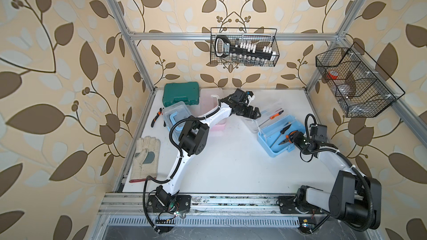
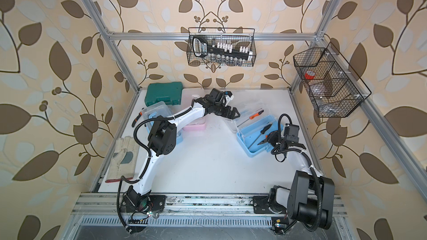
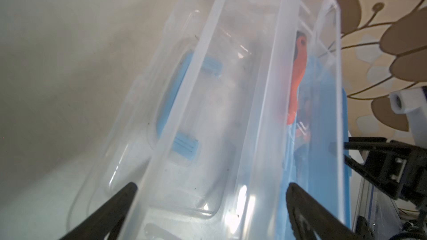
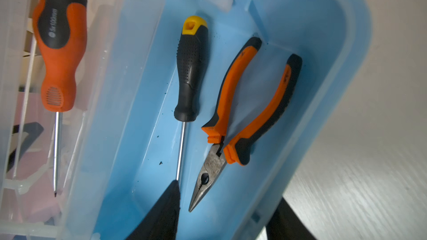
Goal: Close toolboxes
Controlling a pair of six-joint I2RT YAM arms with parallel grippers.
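A blue toolbox (image 1: 271, 149) stands at the right, its clear lid (image 3: 213, 106) folded back to the left with an orange screwdriver (image 4: 62, 53) on it. Inside lie a black screwdriver (image 4: 191, 66) and pliers (image 4: 240, 80). My left gripper (image 1: 253, 111) is over the lid, its fingers open either side of the lid's clear edges. My right gripper is open at the box's right rim, one finger inside and one outside.
At the left are a pink box (image 1: 213, 126), another blue box with clear lid (image 1: 175, 111), a green case (image 1: 180, 93), loose pliers and gloves (image 1: 144, 160). The front middle of the table is clear.
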